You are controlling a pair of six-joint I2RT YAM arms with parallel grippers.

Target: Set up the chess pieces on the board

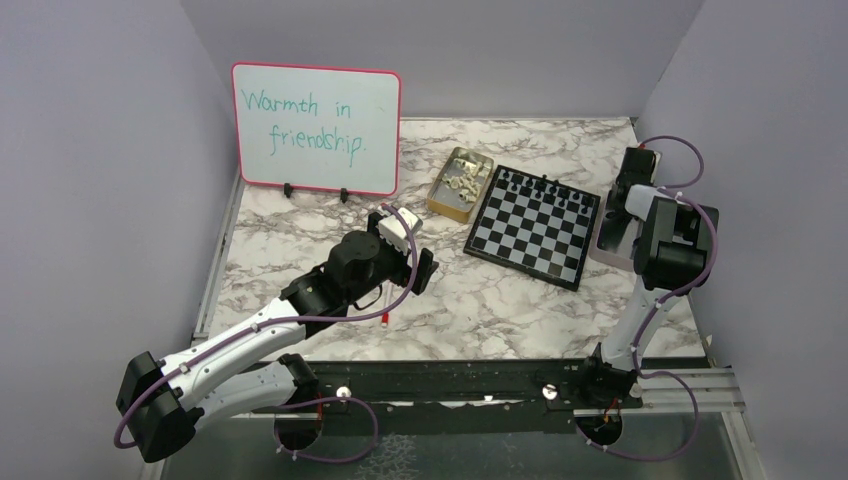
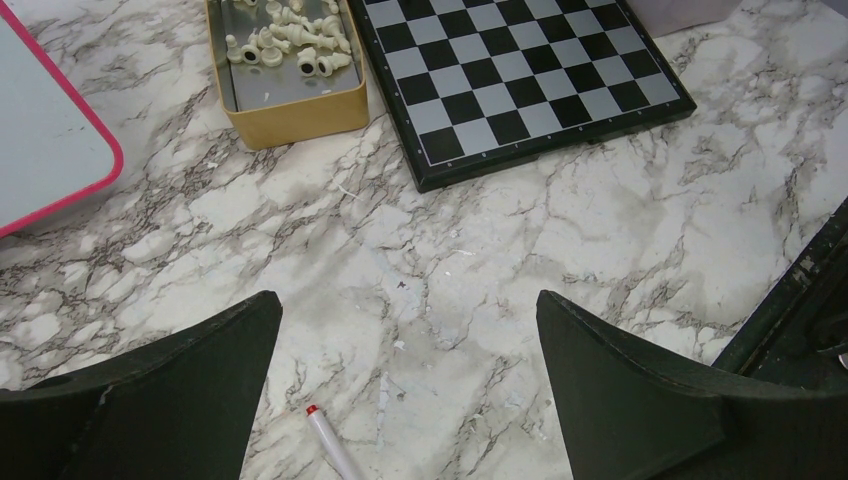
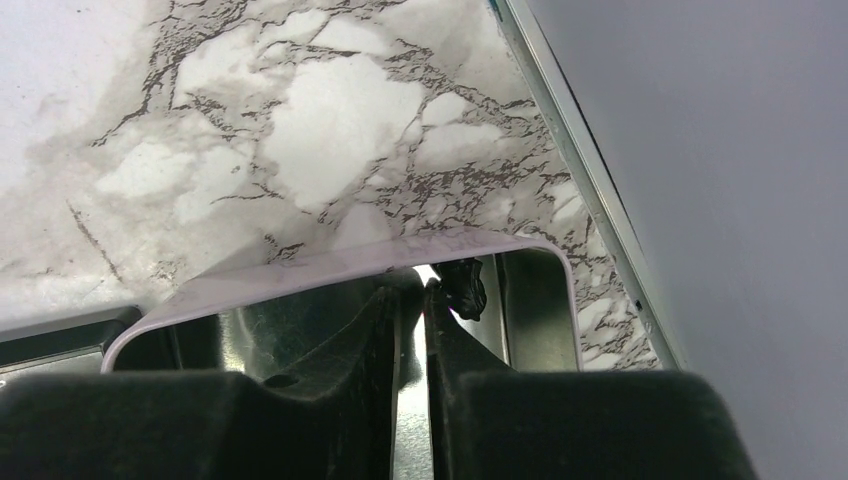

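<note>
The chessboard (image 1: 530, 230) has rows of black pieces (image 1: 540, 190) along its far side. My right gripper reaches into the metal tray (image 3: 535, 300), its fingertips close together with a narrow gap, beside a black piece (image 3: 462, 285) lying near the tray's far wall. Whether anything is between the fingertips is unclear. White pieces (image 2: 290, 40) lie in the yellow box (image 2: 300, 125) left of the board. My left gripper is open over bare table, empty.
A whiteboard (image 1: 316, 130) stands at the back left. A marker (image 2: 330, 440) lies on the front left table. The right wall (image 3: 730, 180) is close to the tray. The middle front of the table is clear.
</note>
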